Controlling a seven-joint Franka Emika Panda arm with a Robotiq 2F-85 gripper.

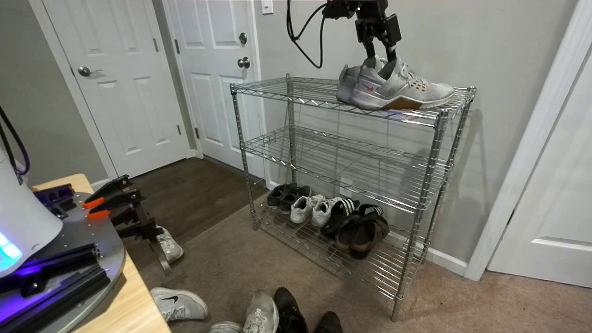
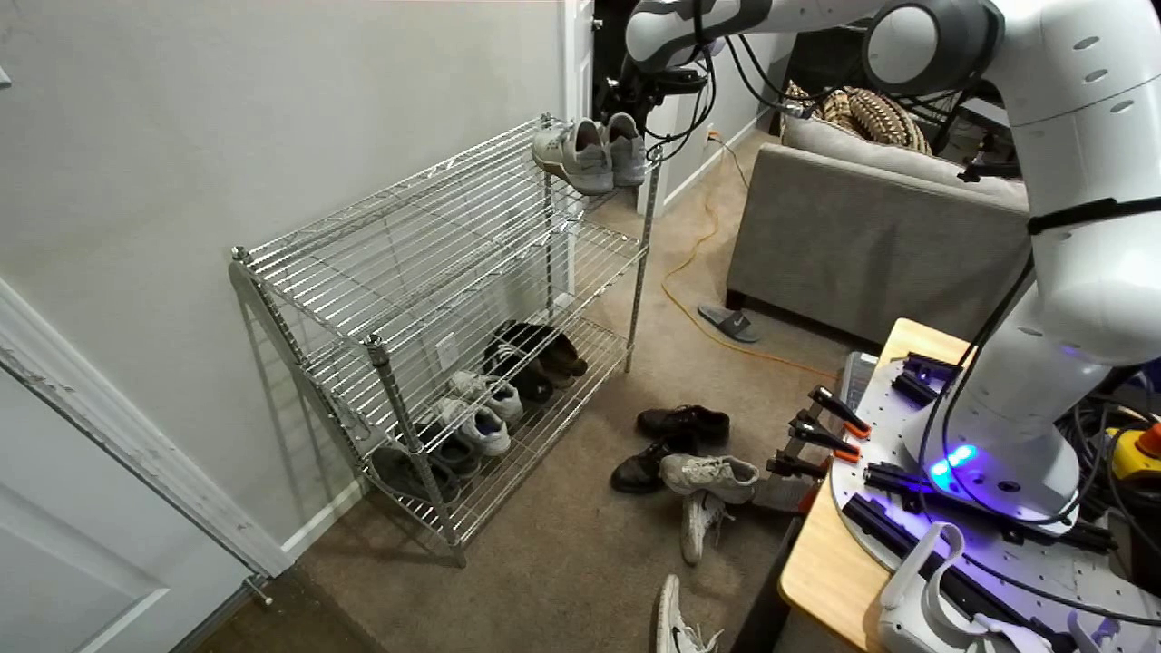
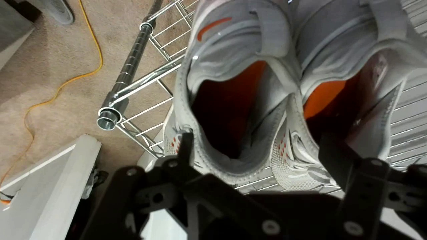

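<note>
A pair of light grey sneakers with orange insides sits side by side at one end of the rack's top shelf. In exterior view 1 the nearer sneaker shows its tan sole patch and red swoosh; the other is partly behind it. My gripper is open, pointing down at the sneakers' collars. In the wrist view one fingertip lies by the outer side of the left sneaker, and the other overlaps the opening of the right sneaker. Whether either finger touches cannot be told. Nothing is gripped.
The middle shelf is empty. Several shoes, among them a white pair, line the bottom shelf. More shoes lie on the carpet beside the table. A wall stands close behind the rack, and the rest of the top shelf is clear.
</note>
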